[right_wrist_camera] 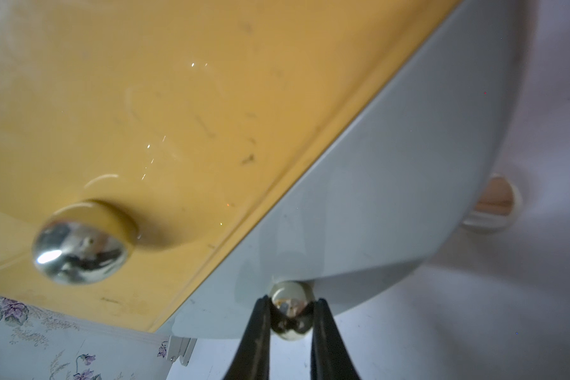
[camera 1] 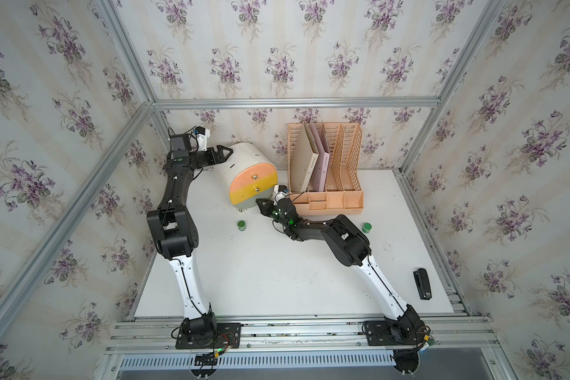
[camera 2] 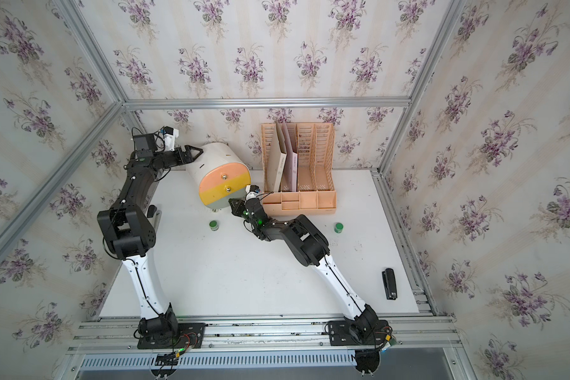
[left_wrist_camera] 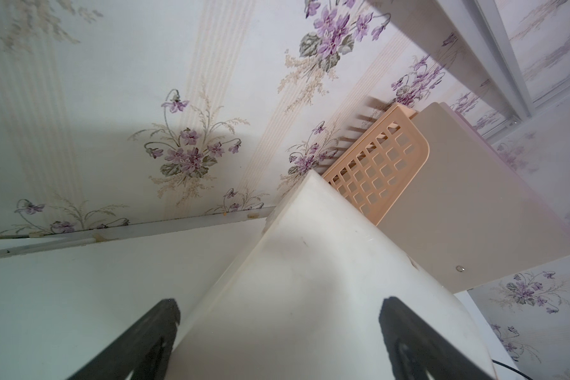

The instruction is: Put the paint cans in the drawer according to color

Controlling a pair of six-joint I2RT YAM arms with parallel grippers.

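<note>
The rounded white cabinet [camera 1: 252,159] has an orange drawer [camera 1: 254,176] on top, a yellow drawer [camera 1: 250,191] in the middle and a grey drawer [right_wrist_camera: 386,183] at the bottom; all look shut. My right gripper is at the grey drawer's metal knob [right_wrist_camera: 289,297], a narrow finger on each side. Whether they press on it, I cannot tell. My left gripper stands open over the cabinet's rear left top, empty. One green-lidded can [camera 1: 241,225] stands in front of the cabinet, another [camera 1: 366,227] right of the organizer.
Right of the cabinet, close to my right arm, an orange-tan organizer [camera 1: 347,201] holds upright folders [camera 1: 305,158]. A black stapler-like object [camera 1: 422,283] lies at the front right. The table's front middle is bare.
</note>
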